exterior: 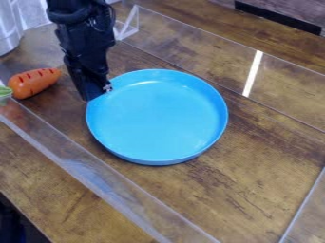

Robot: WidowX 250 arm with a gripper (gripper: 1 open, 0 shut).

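Note:
A black robot gripper [91, 84] hangs at the upper left, its tips at the upper-left rim of a round blue plate [156, 119] on the wooden table. An orange toy carrot [36, 82] with a green top lies to the left of the gripper, apart from it. Whether the fingers are open or shut is hard to make out.
A white object [8, 24] stands at the top left corner. Clear transparent strips border the work area. The wooden table [254, 142] is bare to the right of the plate.

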